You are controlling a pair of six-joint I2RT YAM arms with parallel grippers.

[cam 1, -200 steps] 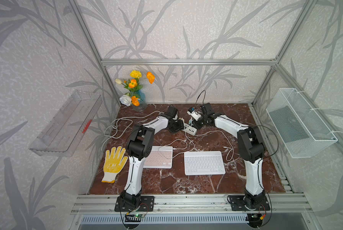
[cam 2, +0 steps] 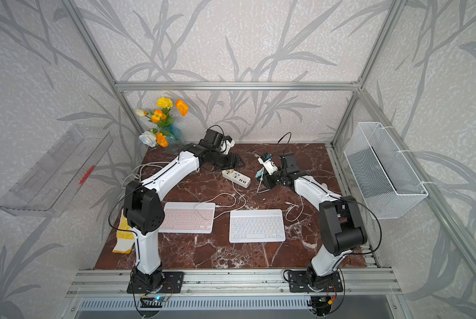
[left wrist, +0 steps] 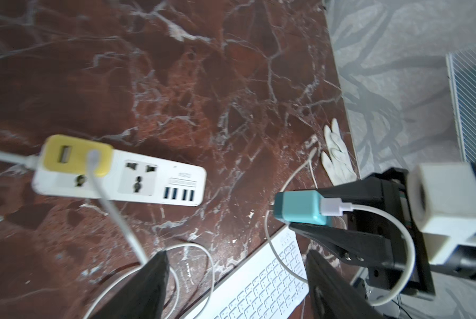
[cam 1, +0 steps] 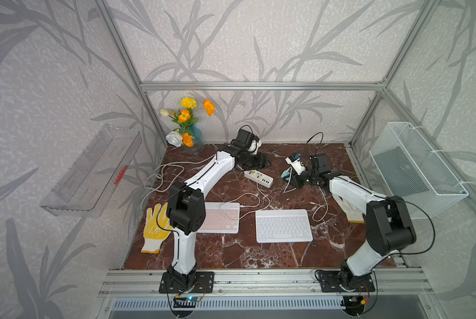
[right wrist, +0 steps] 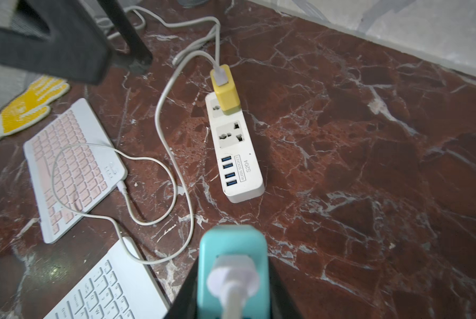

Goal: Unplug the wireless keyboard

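Observation:
My right gripper (cam 1: 292, 178) is shut on a teal charger (left wrist: 301, 204) with a white cable plugged into it, held to the right of the white power strip (right wrist: 238, 170). The strip carries a yellow charger (right wrist: 226, 90) with a cable. My left gripper (cam 1: 260, 162) is raised over the strip, open with nothing between its fingers. The white keyboard (cam 1: 283, 226) lies at the front middle; the pink-keyed keyboard (cam 1: 222, 217) lies left of it with a cable plugged into its side.
A flower vase (cam 1: 194, 141) stands at back left, a yellow-white glove lies at front left, a white glove at the right edge. Clear and wire baskets (cam 1: 418, 170) flank the table. Loose cables cross the middle.
My right gripper has pulled back rightward with the teal charger, away from the power strip. My left gripper has lifted up from the strip.

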